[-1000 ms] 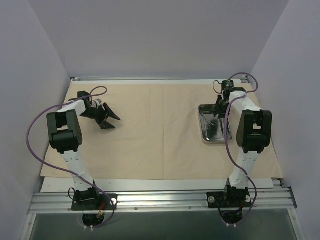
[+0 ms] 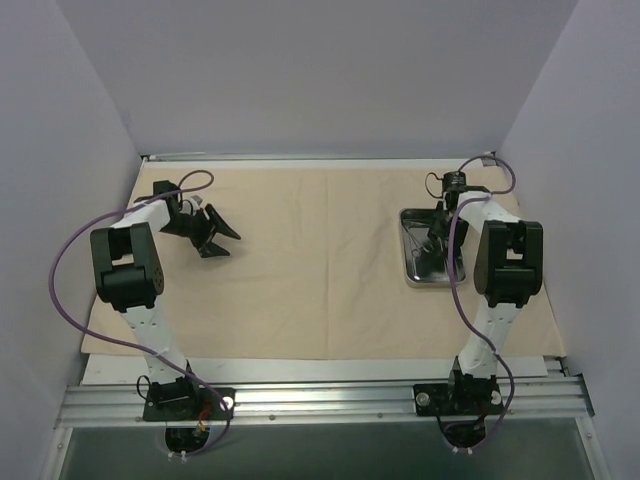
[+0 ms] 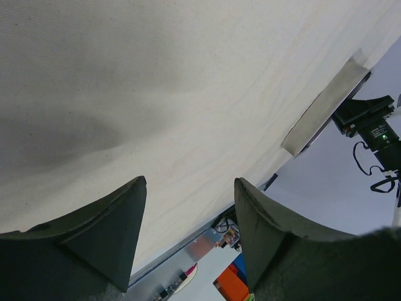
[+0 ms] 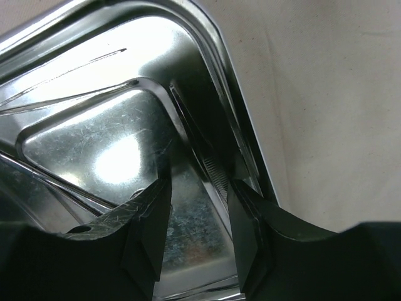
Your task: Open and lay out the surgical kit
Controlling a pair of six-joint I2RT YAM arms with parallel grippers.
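A steel tray (image 2: 412, 271) holding slim metal instruments lies at the right of the cloth. My right gripper hangs open low inside it, its fingertips either side of the space beside a tweezer-like instrument with a ridged grip (image 4: 191, 128) along the tray's long wall. Other thin instruments (image 4: 69, 97) lie across the tray, some partly hidden by the fingers. My left gripper is open and empty over bare cloth at the left side; the tray shows small at the upper right of the left wrist view.
The beige cloth (image 2: 325, 260) is clear across the middle and left. Grey walls border both sides and the back. Purple cables loop over both arms.
The right arm has shifted slightly within the tray area, its gripper now a little lower in the top view over the instruments. The left arm is essentially still.
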